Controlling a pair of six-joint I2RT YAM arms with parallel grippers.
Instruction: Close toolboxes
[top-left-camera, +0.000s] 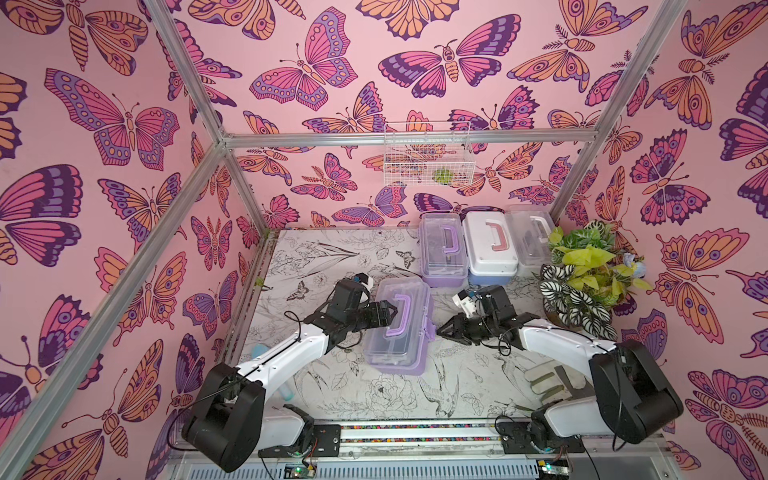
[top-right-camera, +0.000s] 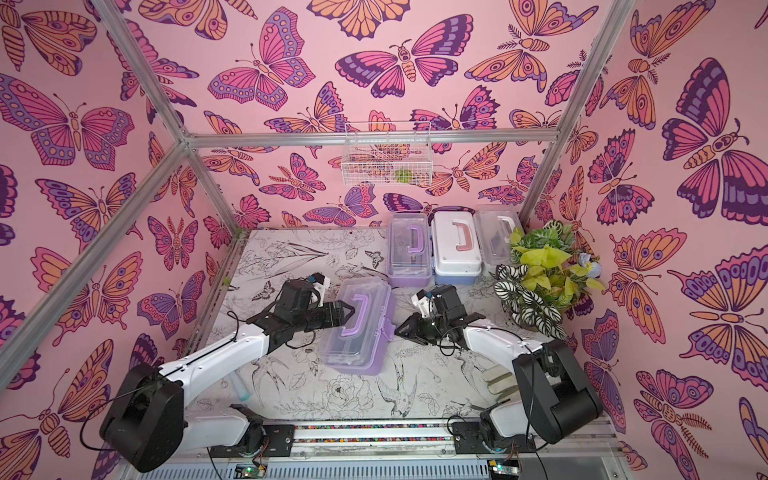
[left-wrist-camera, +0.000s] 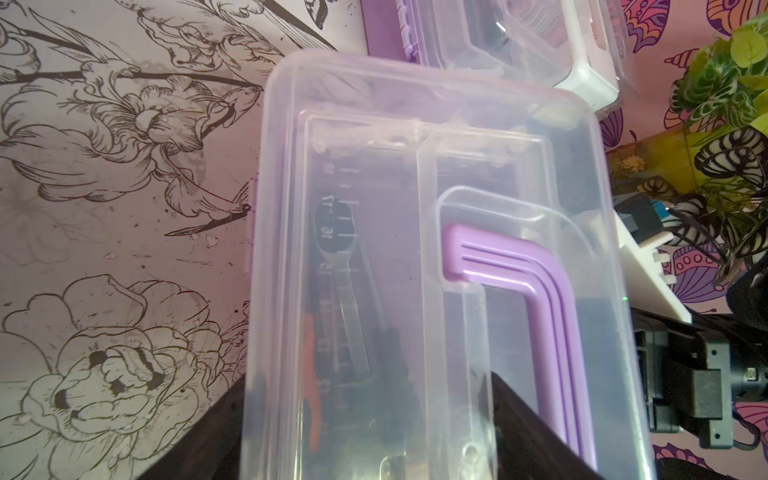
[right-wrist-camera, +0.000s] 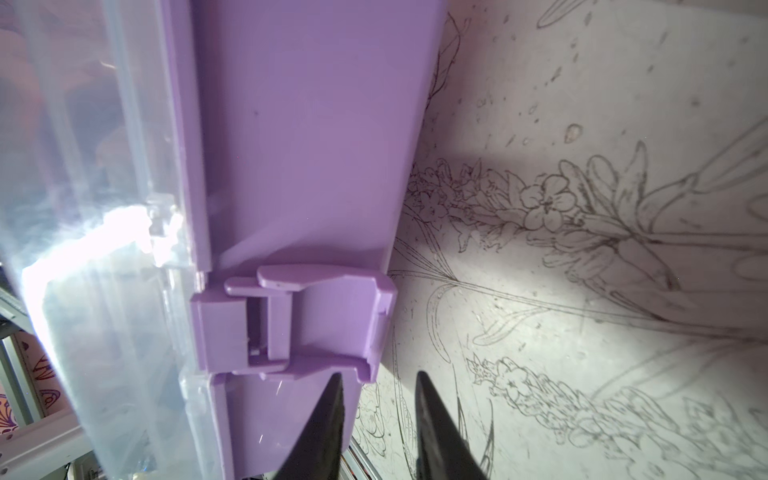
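Note:
A purple toolbox (top-left-camera: 404, 356) with a clear lid, purple handle and tools inside lies mid-table. My left gripper (top-left-camera: 385, 312) is shut on its far-side lid edge at the left; its fingers show dimly through the lid in the left wrist view. My right gripper is part open beside the box's right side, just by a purple latch (right-wrist-camera: 320, 316), nothing between its fingers. At the back stand a purple toolbox (top-left-camera: 440, 256), a white one (top-left-camera: 489, 264) and a clear-lidded one (top-left-camera: 528, 232).
A leafy plant (top-left-camera: 592, 272) crowds the back right. Gloves (top-left-camera: 552, 384) lie at the front right. The back left of the table is clear. A wire basket (top-left-camera: 428, 172) hangs on the back wall.

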